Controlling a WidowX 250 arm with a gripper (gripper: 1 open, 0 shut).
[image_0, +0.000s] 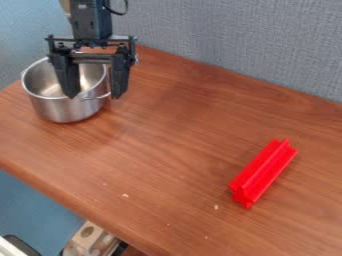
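Observation:
My black gripper (91, 78) is over the steel pot (59, 106) at the left of the table, its fingers parted and open; whether they dip inside the rim is hard to tell. A red ribbed bar (262, 172) lies alone on the right part of the wooden table (167, 150).
The middle of the table is clear. A grey padded wall (241, 40) runs along the back. The table's front-left edge drops to a blue floor (34, 200), with some fittings (91, 240) below the edge.

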